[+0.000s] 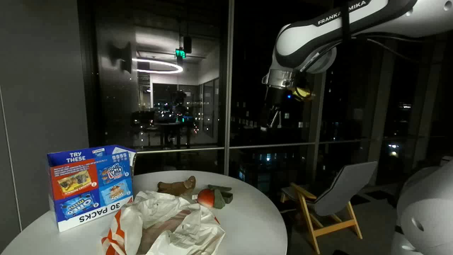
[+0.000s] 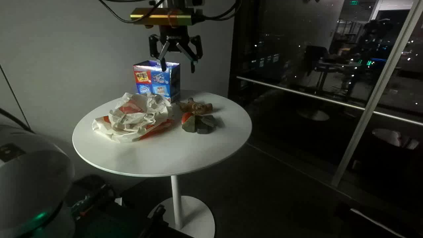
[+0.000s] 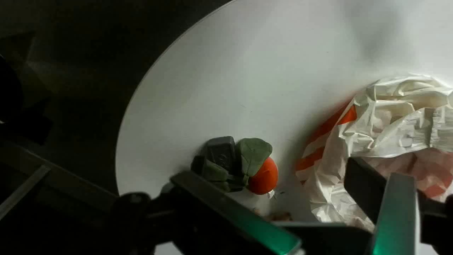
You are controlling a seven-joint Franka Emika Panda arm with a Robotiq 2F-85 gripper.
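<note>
High above the round white table (image 2: 119,158), my gripper (image 2: 178,68) stands open, its two fingers well apart and nothing between them. On the tabletop lies a crumpled white and orange plastic bag (image 2: 138,117). Right of it in exterior view 2 sits a red round object with green leaf-like parts (image 3: 263,174), against a dark grey block (image 3: 221,153). A brown lumpy toy (image 1: 176,186) rests behind these; my gripper hides most of it in the wrist view. The blue snack box (image 1: 93,187), printed "30 PACKS", stands at the table's back.
Bare tabletop spreads across the front of the table in exterior view 2. A grey wall and dark windows stand behind it. A grey chair with a wooden frame (image 1: 339,195) is on the floor, clear of the table.
</note>
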